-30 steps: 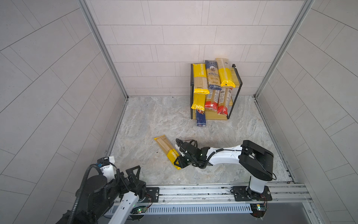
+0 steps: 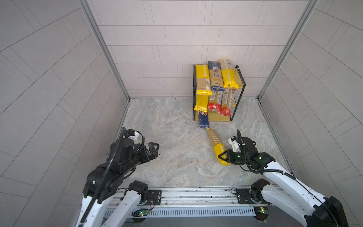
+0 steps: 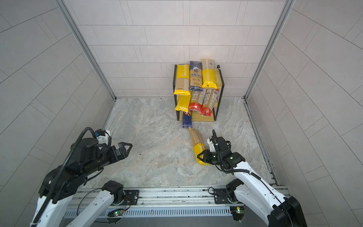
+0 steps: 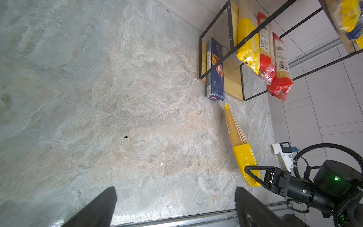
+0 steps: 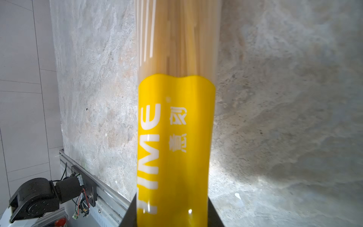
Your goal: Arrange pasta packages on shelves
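A yellow spaghetti package (image 2: 214,140) is held near its lower end by my right gripper (image 2: 223,155), angled toward the shelf in both top views and filling the right wrist view. The black-framed shelf (image 2: 211,116) holds three packages on top, a yellow one (image 2: 202,102) and two red-ended ones (image 2: 226,102) on the middle level, and a dark blue package (image 4: 214,83) on the bottom, jutting from the front. My left gripper (image 2: 153,149) is open and empty over the left part of the counter.
The marble counter (image 2: 166,117) is clear on the left and middle. Tiled walls enclose it, and metal rails run along its front edge.
My right arm has moved the yellow package right and toward the shelf, turning as it went. My left arm has moved forward and right, over the counter.
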